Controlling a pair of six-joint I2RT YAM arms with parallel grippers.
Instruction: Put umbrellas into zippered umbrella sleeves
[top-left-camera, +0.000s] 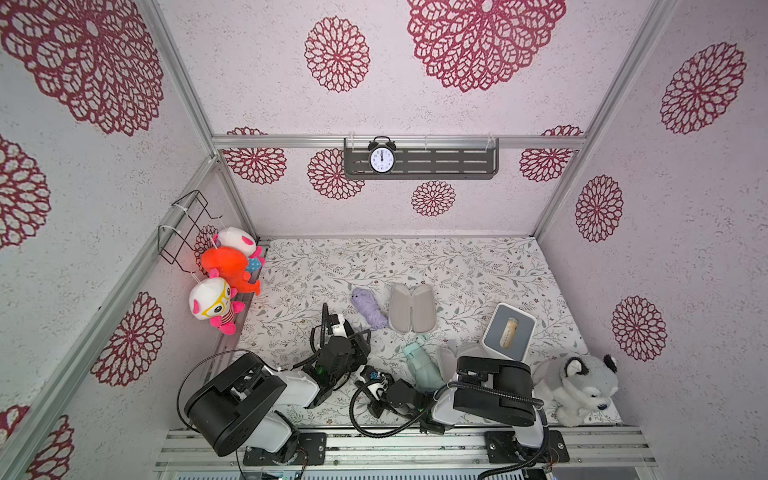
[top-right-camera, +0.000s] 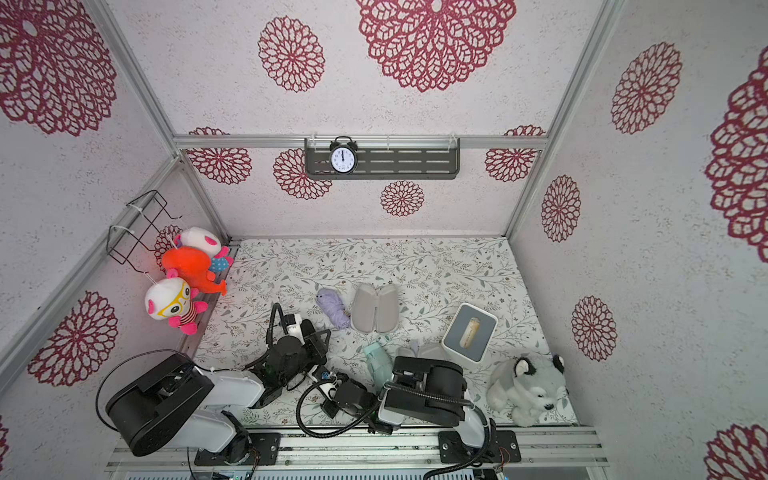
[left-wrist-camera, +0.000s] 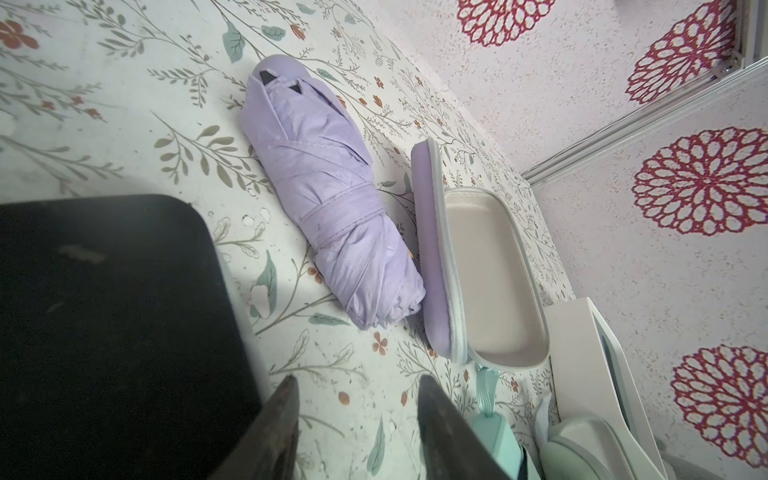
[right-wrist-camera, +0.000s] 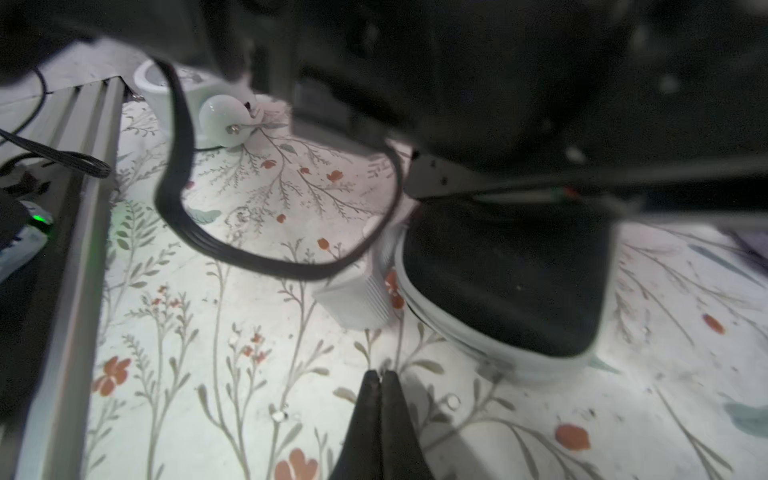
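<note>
A dark sleeve with a pale zip edge shows in the right wrist view, a white ribbed piece beside it. In the left wrist view a dark panel fills the left side, against one finger of my left gripper. Those fingers stand apart with tabletop visible between them; whether they grip anything lower down is hidden. My right gripper is shut, nothing showing between its tips, just short of the dark sleeve. A folded lilac umbrella lies near an open lilac sleeve with beige lining.
A mint umbrella lies beside the right arm. Farther right are a grey-lined white box holding a tan item and a husky plush. Plush toys sit along the left wall. The back of the table is clear.
</note>
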